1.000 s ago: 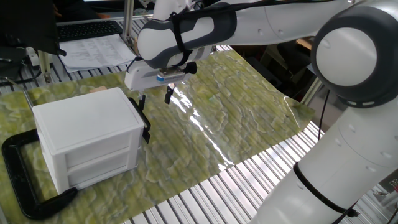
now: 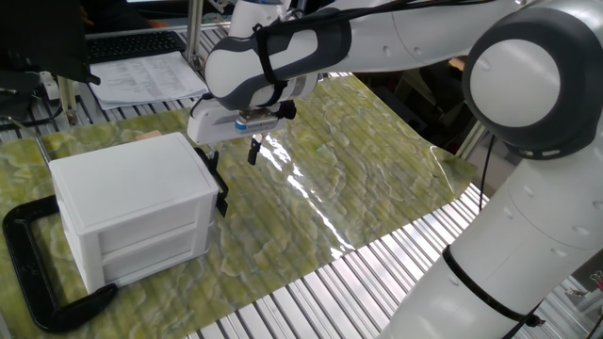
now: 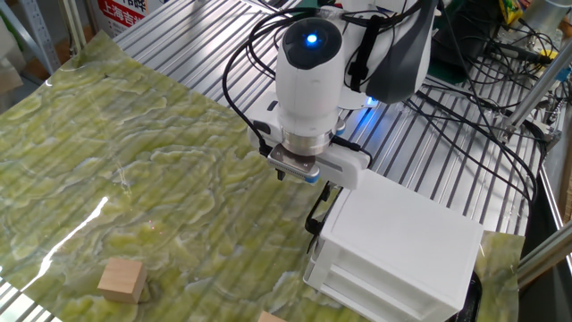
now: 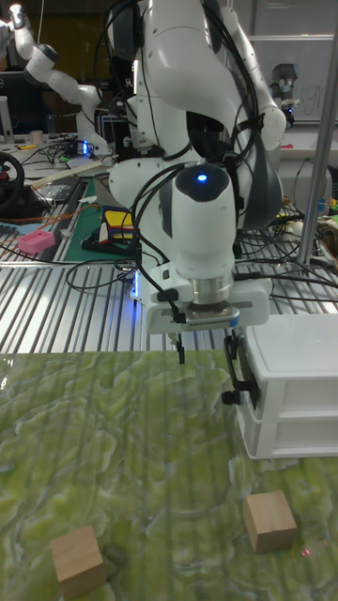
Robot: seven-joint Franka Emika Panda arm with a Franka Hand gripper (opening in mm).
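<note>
A white two-drawer cabinet (image 2: pixel 137 193) stands on the green patterned mat, with a black handle (image 4: pixel 242 373) on its side facing the gripper. Close beside that handle hangs my gripper (image 4: pixel 207 355), pointing down over the mat. Its two dark fingers are spread apart and the space between them looks empty. In exterior view 1 the gripper (image 2: pixel 235 160) is just past the cabinet's far right corner. Whether a finger touches the handle cannot be told. Two wooden blocks lie on the mat, one block (image 4: pixel 78 561) at the left and another block (image 4: pixel 270 521) in front of the cabinet.
A black clamp-like frame (image 2: pixel 28 264) sits round the cabinet's outer side. The green mat (image 3: pixel 179 179) is largely bare away from the blocks. Cables (image 3: pixel 487 134) trail over the slatted metal table. Papers (image 2: pixel 146 80) and a keyboard lie beyond the mat.
The gripper has shifted slightly left and down towards the cabinet, with the arm following. The cabinet and its handle have not visibly moved.
</note>
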